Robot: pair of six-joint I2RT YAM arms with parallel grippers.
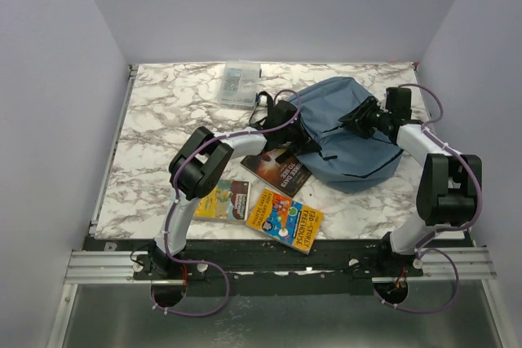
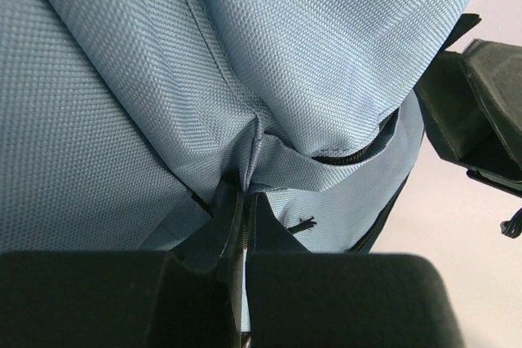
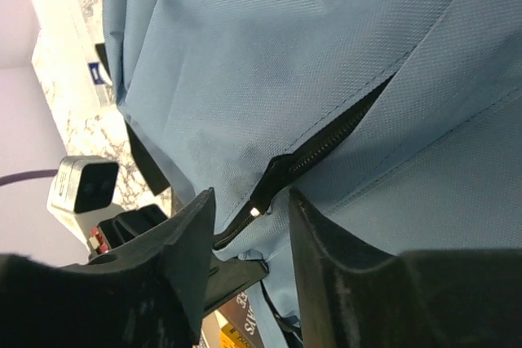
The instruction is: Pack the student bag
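Note:
The blue-grey bag (image 1: 342, 165) lies crumpled across the right half of the table. My left gripper (image 1: 306, 140) is at its left side; in the left wrist view its fingertips (image 2: 245, 205) are shut against the fabric, a thin fold at their tips, whether gripped I cannot tell. My right gripper (image 1: 359, 120) is over the bag's middle; in the right wrist view its part-open fingers straddle the black zipper (image 3: 322, 144) near its puller.
Books lie at the front: a dark one (image 1: 277, 173), a yellow one (image 1: 220, 201) and a blue-yellow one (image 1: 285, 219). A clear case (image 1: 239, 83) lies at the back. The table's left side is clear.

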